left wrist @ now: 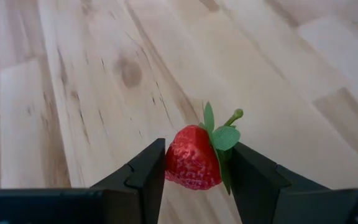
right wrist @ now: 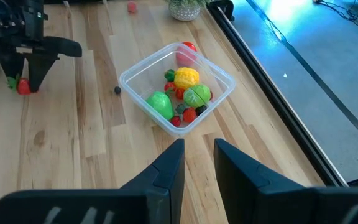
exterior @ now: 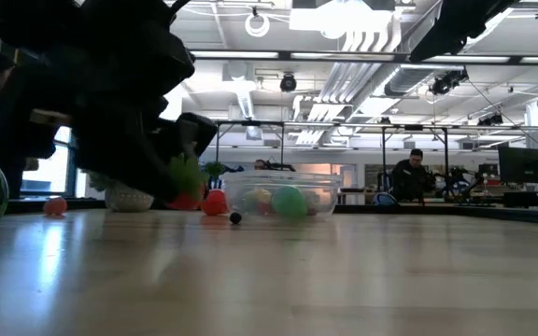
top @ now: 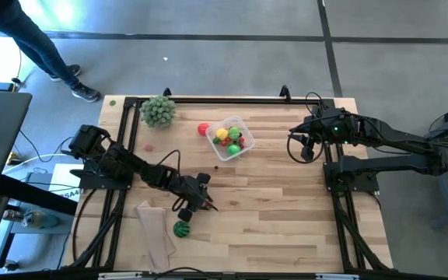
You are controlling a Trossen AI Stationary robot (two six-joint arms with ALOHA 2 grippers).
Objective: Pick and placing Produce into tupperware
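Between the fingers of my left gripper sits a red strawberry (left wrist: 192, 160) with green leaves and a stem; the gripper is shut on it, above the bare wood. In the right wrist view the same strawberry (right wrist: 23, 86) shows at the far left, well apart from the clear tupperware (right wrist: 127, 83). That container holds a yellow piece (right wrist: 186, 78), a green pear-like piece (right wrist: 160, 104), a green ball (right wrist: 197, 95) and several small red ones. My right gripper stands open and empty, near the container's right side.
A dark berry (right wrist: 117, 90) lies on the wood in front of the container. A red round fruit (top: 203, 128) is beside its upper left corner. The watermelon (top: 181, 229) lies near the left gripper, by a pale cloth (top: 154, 233). A potted succulent (top: 158, 112) stands at the back left.
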